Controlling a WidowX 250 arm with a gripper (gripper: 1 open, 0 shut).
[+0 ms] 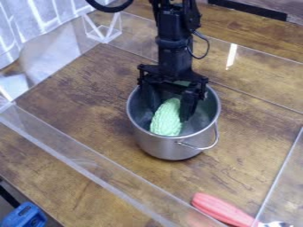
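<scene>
A steel pot [172, 142] with a wire handle on its right sits in the middle of the wooden table. Inside it is a pale green ridged object [167, 117], like a toy corn cob or cabbage. My black gripper [168, 93] is lowered into the pot's mouth, above and partly behind the green object. Its fingers are spread apart, one on either side of the green object.
Clear plastic walls [71, 146] edge the work area. A pink-handled utensil [225, 211] lies at the front right and a blue object [24, 217] at the front left. The table [83, 93] is clear left of the pot.
</scene>
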